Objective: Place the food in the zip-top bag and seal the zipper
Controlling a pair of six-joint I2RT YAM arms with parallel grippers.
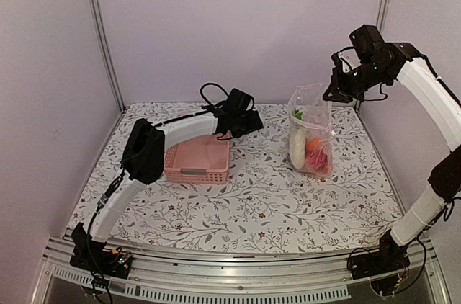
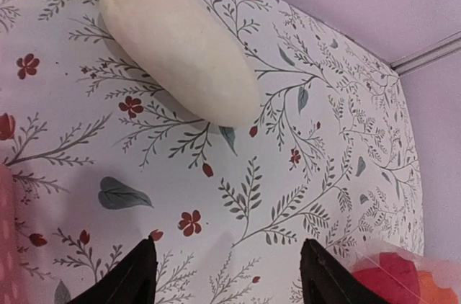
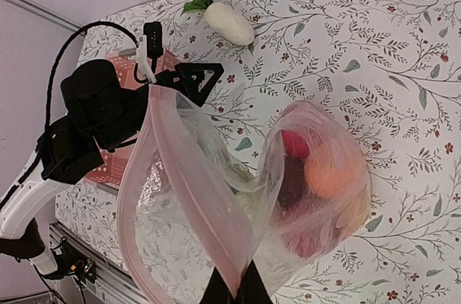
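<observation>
The clear bag (image 1: 311, 142) hangs upright with food in its bottom: a white radish (image 1: 297, 147), an orange item (image 3: 335, 166) and something red. My right gripper is shut on the pinkish rim of the bag's mouth, which gapes to one side. Another white radish (image 2: 180, 48) with green leaves lies loose on the patterned table; the left arm hides it in the top view. Over the table near this radish, my left gripper is open, its fingers (image 2: 137, 275) apart with only tabletop between them.
A pink basket (image 1: 196, 174), empty where it shows, stands left of the bag, partly beneath the left arm. Walls close off the back and both sides. The front and middle of the table are clear.
</observation>
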